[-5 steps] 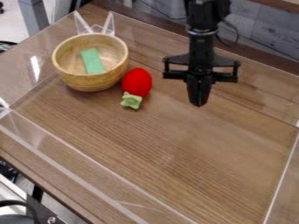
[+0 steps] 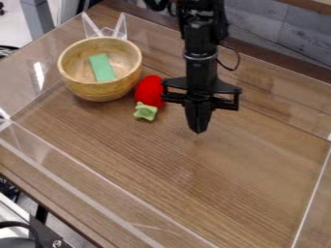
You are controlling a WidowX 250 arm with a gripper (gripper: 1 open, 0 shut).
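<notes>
The black robot gripper hangs in the middle of the table, right beside a red round object and a small light-green piece. Whether its fingers are open or shut is hard to tell at this size. A yellowish bowl at the left holds a green block.
The front and right of the wooden table are clear. A grey wall stands behind it. A black cable lies at the lower left edge, and a white chair shows at the far left.
Since a second ago the gripper came forward and has shifted left in the view, closer to the red object.
</notes>
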